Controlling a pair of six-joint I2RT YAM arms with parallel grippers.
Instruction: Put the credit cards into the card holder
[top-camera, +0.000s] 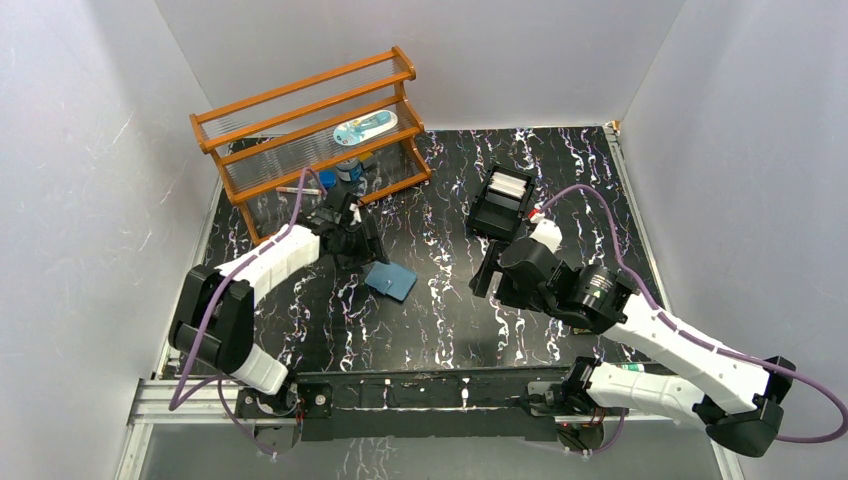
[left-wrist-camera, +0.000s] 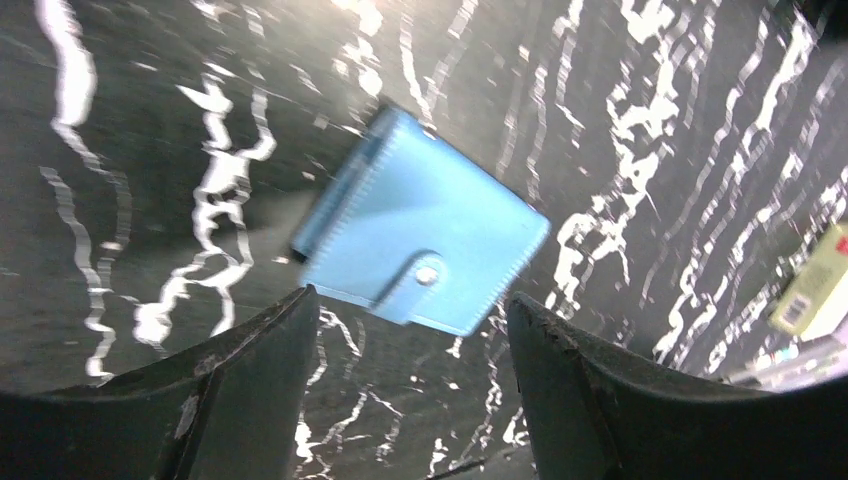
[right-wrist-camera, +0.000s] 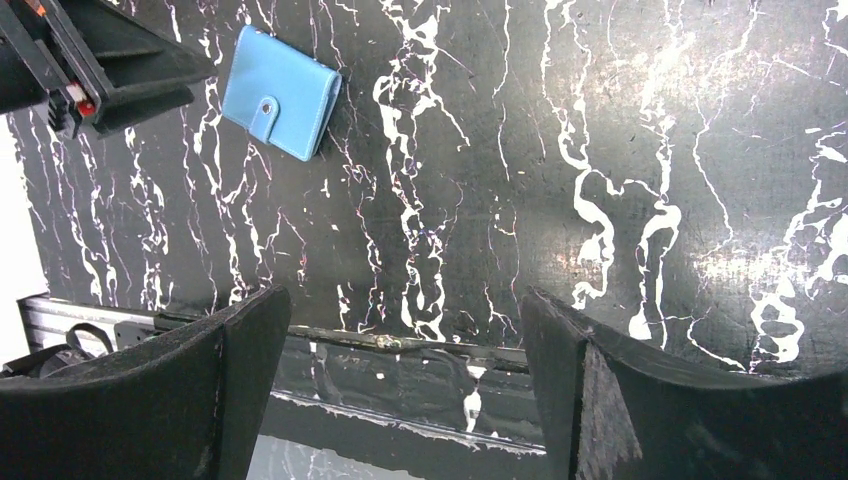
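A blue card holder with a snap flap (top-camera: 390, 280) lies on the dark marble table, in the centre of the left wrist view (left-wrist-camera: 430, 210) and upper left of the right wrist view (right-wrist-camera: 290, 80). My left gripper (top-camera: 362, 248) is open above and left of it, nothing between its fingers. My right gripper (top-camera: 492, 270) hangs open over the table right of the holder, only tabletop between its fingers. I cannot tell any credit cards apart for certain.
A black container with white items (top-camera: 497, 200) stands at back right. A wooden rack (top-camera: 300, 160) with several small items occupies the back left. Walls enclose the sides and back. The middle of the table is mostly clear.
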